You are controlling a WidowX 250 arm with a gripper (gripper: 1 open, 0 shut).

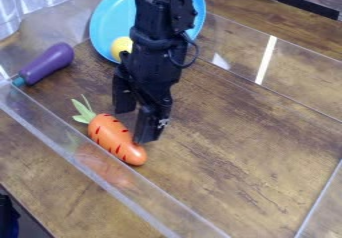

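An orange toy carrot (116,138) with green leaves lies on the wooden table at the lower left. The black gripper (138,110) hangs just above and right of the carrot, its fingers pointing down. Nothing shows held between them; how far apart they stand is hard to tell against the dark body.
A blue plate (112,17) at the back holds a yellow object (120,46), partly behind the arm. A purple eggplant (48,62) lies at the left. Clear strips cross the table; the right side is free.
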